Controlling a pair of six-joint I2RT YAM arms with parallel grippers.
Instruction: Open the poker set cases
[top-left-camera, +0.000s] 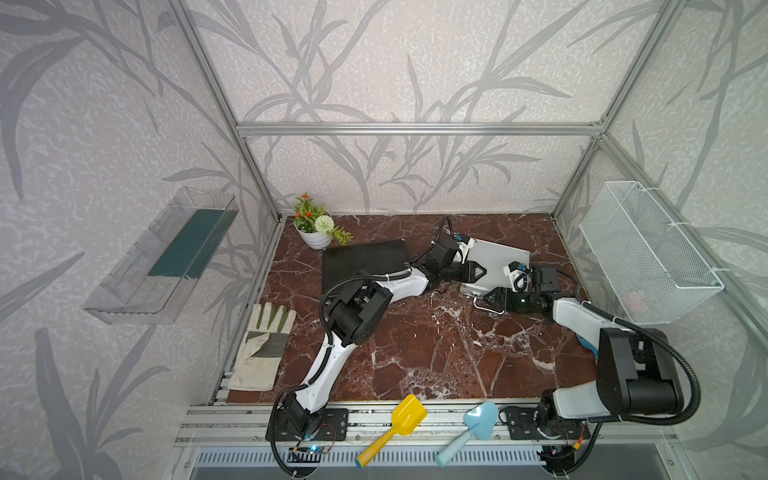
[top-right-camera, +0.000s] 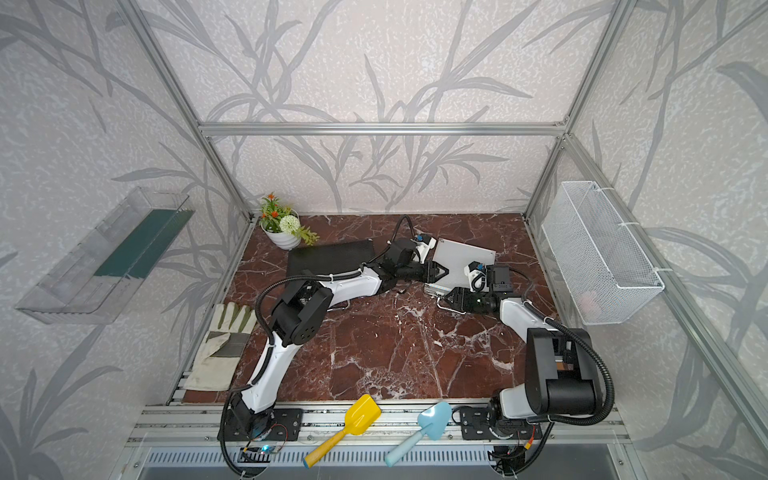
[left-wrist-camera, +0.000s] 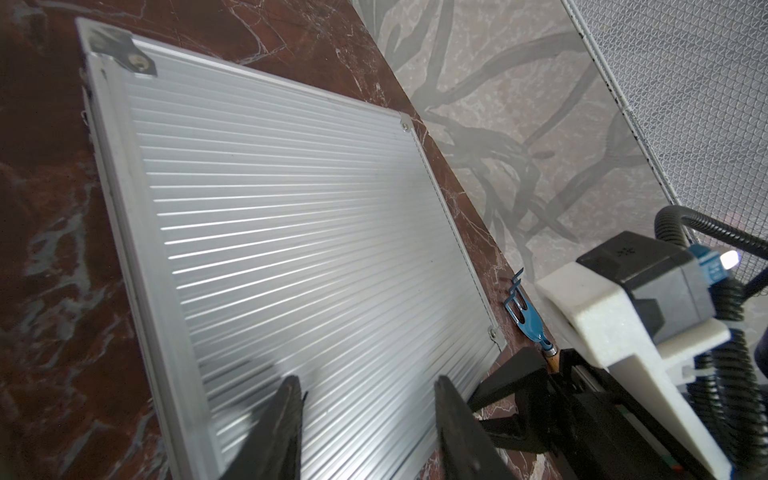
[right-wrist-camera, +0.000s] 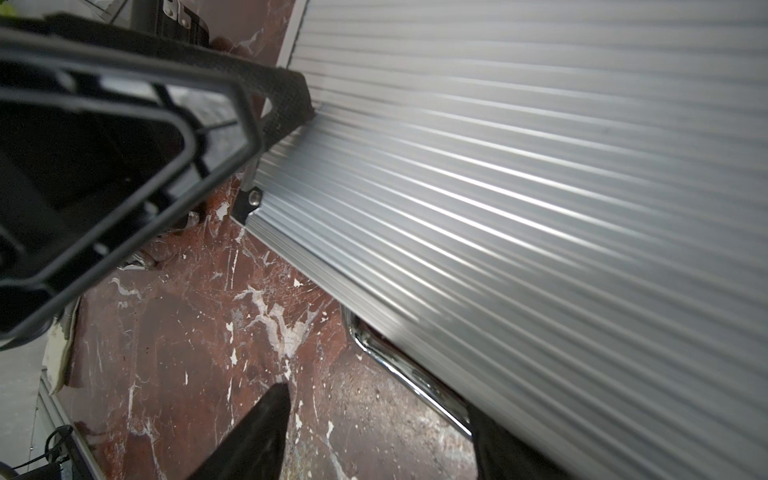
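A silver ribbed case (top-left-camera: 496, 256) (top-right-camera: 464, 256) (left-wrist-camera: 304, 224) (right-wrist-camera: 520, 200) lies at the right rear of the marble surface, with a chrome handle (right-wrist-camera: 400, 376) below its front edge. My left gripper is over the lid's left part, its fingers apart and nothing seen between them. My right gripper is at the front edge by the handle, its fingers apart, straddling the edge area; whether they touch it cannot be told. A dark flat case (top-left-camera: 344, 252) lies left of the silver one, partly hidden by my left arm.
A flowerpot (top-left-camera: 316, 238) stands at the back left, gloves (top-left-camera: 254, 368) lie at the front left, and a blue fork (left-wrist-camera: 528, 316) lies right of the silver case. Wire baskets (top-left-camera: 648, 248) hang on both side walls. At the front middle, a yellow scoop and a light blue scoop lie on the rail.
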